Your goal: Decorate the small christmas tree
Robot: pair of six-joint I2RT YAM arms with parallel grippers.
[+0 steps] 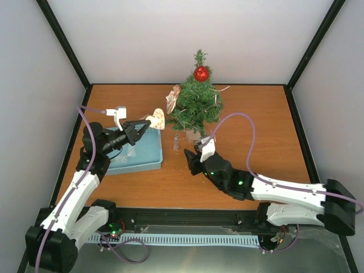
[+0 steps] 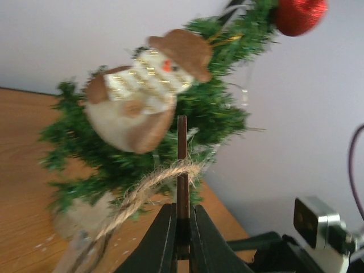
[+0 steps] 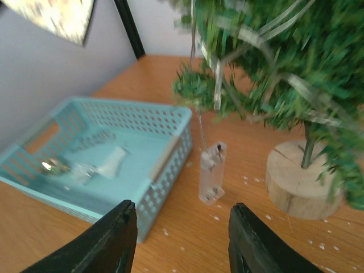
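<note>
My left gripper [image 1: 147, 124] is shut on a flat, pale, heart-shaped ornament [image 1: 156, 119] held left of the small Christmas tree [image 1: 198, 105]. The left wrist view shows that ornament [image 2: 182, 148] edge-on, with its twine loop [image 2: 139, 196] hanging loose beside it. Near the table's middle, in front of the tree, my right gripper [image 1: 189, 161] is apart from the ornament; its fingers [image 3: 126, 233] are spread with nothing between them. The tree bears a red ball [image 1: 201, 73] near its top and a hatted figure ornament [image 2: 142, 94] on its left side. A clear ornament [image 3: 211, 173] is strung low beside the tree.
A light blue basket [image 1: 133, 166] stands left of the tree below my left gripper, with a few small ornaments [image 3: 85, 170] inside. The tree's round wooden base [image 3: 301, 182] rests on the table. Free table [image 1: 267, 136] lies to the right.
</note>
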